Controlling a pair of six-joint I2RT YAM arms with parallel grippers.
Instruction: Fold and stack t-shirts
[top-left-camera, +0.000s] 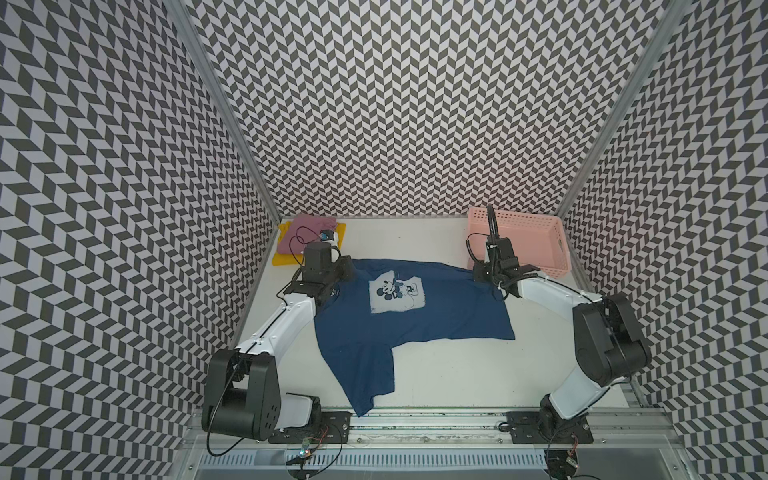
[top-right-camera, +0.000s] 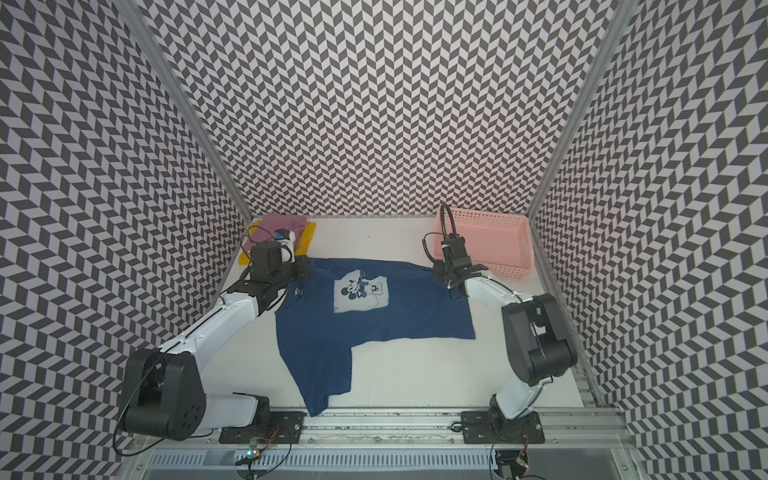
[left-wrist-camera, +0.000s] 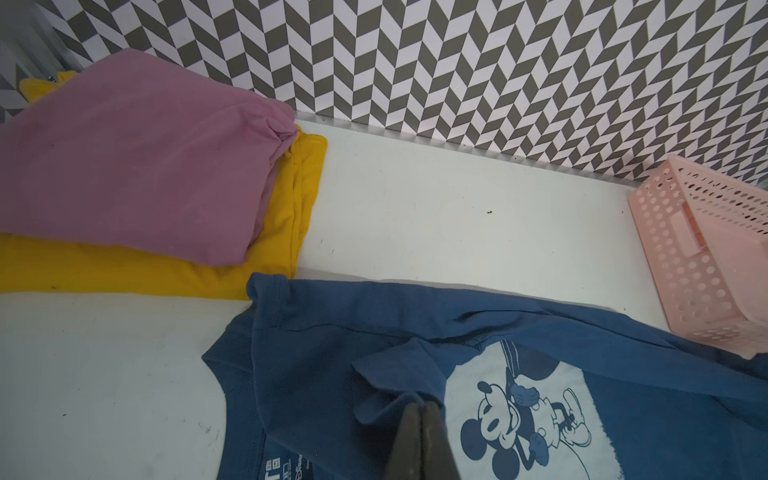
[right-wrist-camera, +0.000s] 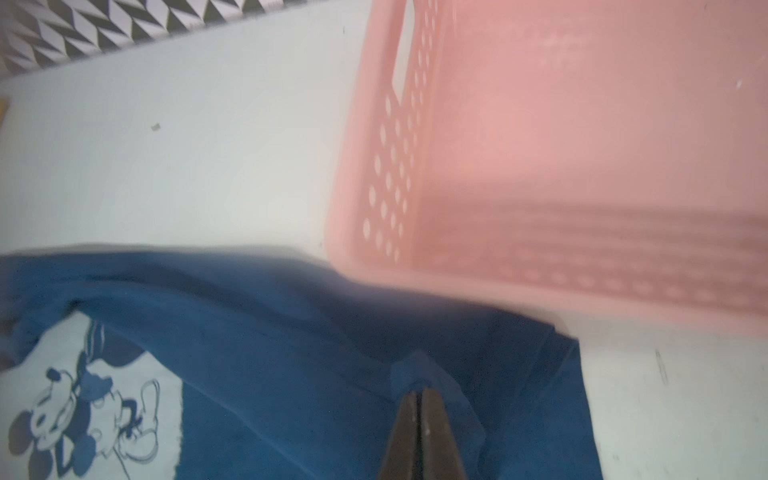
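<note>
A dark blue t-shirt (top-left-camera: 456, 308) with a white Mickey Mouse print (top-left-camera: 397, 292) is spread on the table, its far edge folded over toward the print. One sleeve points to the near side at the left. My left gripper is shut on a pinch of the blue cloth near the collar end, and the fabric rises in a fold round its tips. At the hem end, close to the basket, my right gripper is shut on another pinch of the shirt. The arms hide parts of the cloth in the top views.
A folded mauve shirt (left-wrist-camera: 144, 152) lies on a folded yellow one (left-wrist-camera: 300, 192) at the back left. The pink basket (top-left-camera: 520, 240), empty, stands at the back right, its near edge over the blue cloth. Between them the table (top-left-camera: 404, 237) is bare.
</note>
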